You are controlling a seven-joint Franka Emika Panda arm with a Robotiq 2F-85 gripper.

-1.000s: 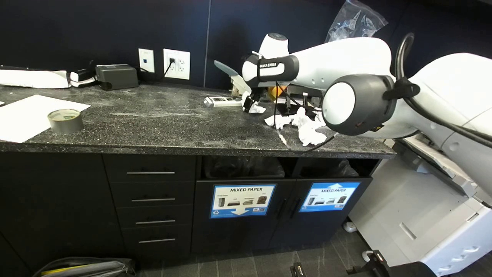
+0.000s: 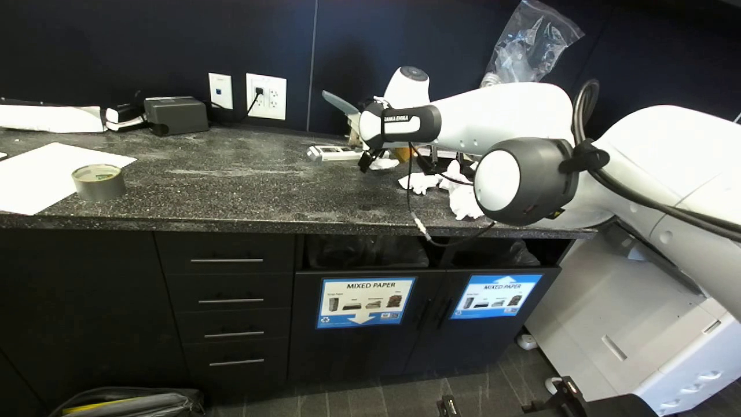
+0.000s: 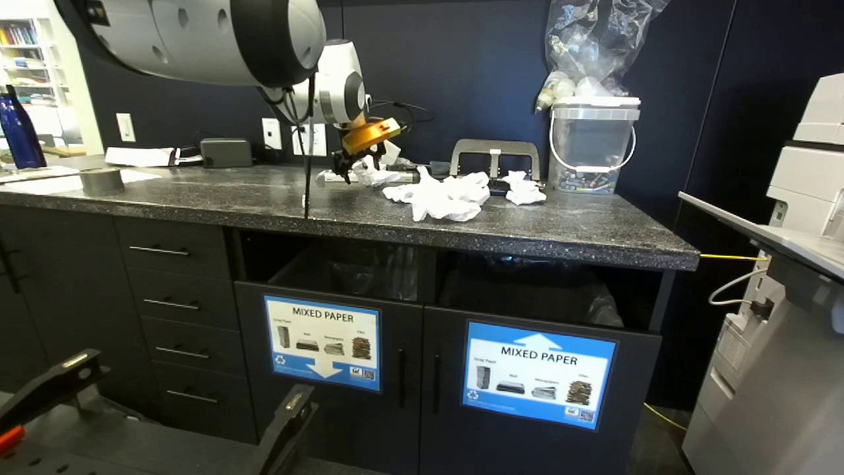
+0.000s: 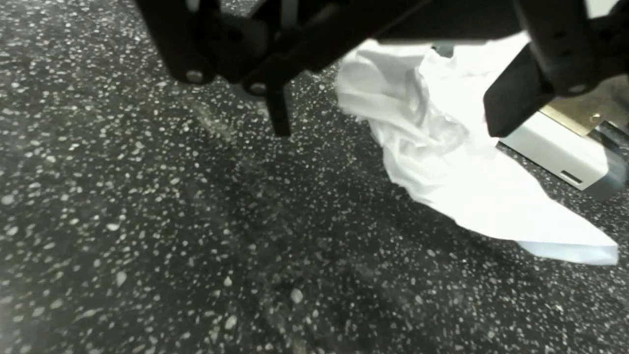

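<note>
Over the dark speckled countertop (image 2: 229, 180), my gripper (image 2: 366, 161) points downward near a crumpled white paper or tissue (image 2: 384, 164). The wrist view shows the fingers standing wide apart, with the black fingers (image 4: 519, 94) at the upper part of the picture. That crumpled piece (image 4: 454, 171) lies below and toward the right finger, which overlaps part of it; whether they touch I cannot tell. In exterior view 2, the gripper (image 3: 344, 165) is just left of the same white piece (image 3: 368, 171). More crumpled white pieces (image 3: 443, 196) lie to its right.
A white-and-grey device (image 2: 340, 153) lies close behind the gripper. A grey stand (image 3: 494, 150) and a clear bucket (image 3: 589, 146) are at the right. The tape roll (image 2: 99, 183) and white sheet (image 2: 52, 174) are far left. Bare counter lies between.
The arm has swung left and lower in exterior view 1, and the gripper has shifted slightly left. The crumpled piece beneath it now shows to the gripper's right.
</note>
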